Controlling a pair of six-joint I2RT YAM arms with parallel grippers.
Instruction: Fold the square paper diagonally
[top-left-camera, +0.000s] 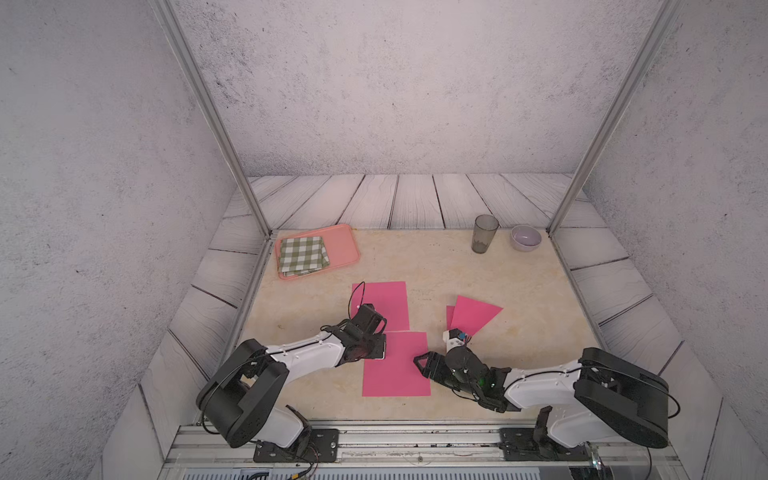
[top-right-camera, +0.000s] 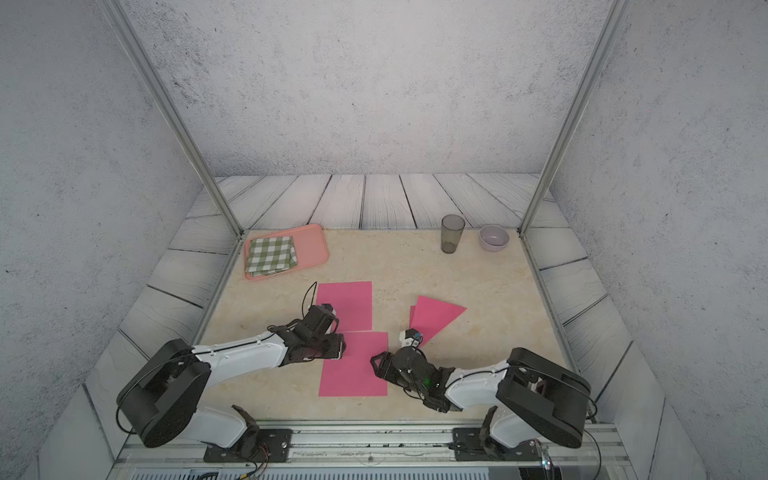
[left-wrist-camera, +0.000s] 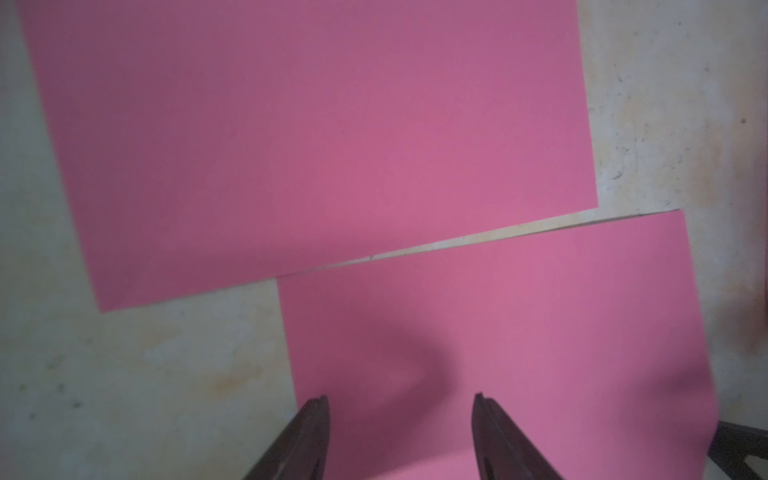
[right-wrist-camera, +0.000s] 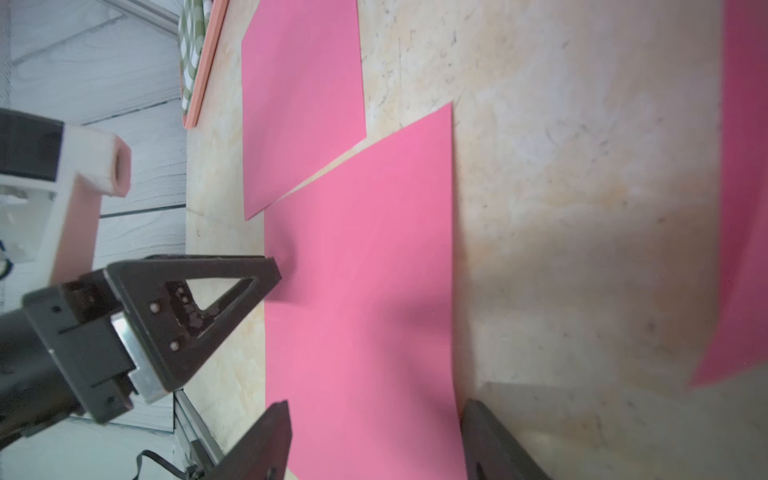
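Note:
A pink square sheet (top-left-camera: 400, 376) lies flat near the front of the table, all four corners spread. Its right edge lifts slightly off the table in the right wrist view. My left gripper (top-left-camera: 385, 346) hovers over its left half, fingers (left-wrist-camera: 300, 448) apart with nothing between them. At the right edge, my right gripper (top-left-camera: 421, 361) stands with its fingers spread. In the right wrist view one finger (right-wrist-camera: 268, 448) is over the paper and the other is beside its right edge; whether either touches it I cannot tell.
A second flat pink sheet (top-left-camera: 392, 296) lies just behind the first, nearly touching. To the right are folded pink pieces (top-left-camera: 477, 313). A tray (top-left-camera: 344, 244) with a checked cloth (top-left-camera: 302, 254), a glass (top-left-camera: 484, 233) and a bowl (top-left-camera: 525, 237) stand at the back.

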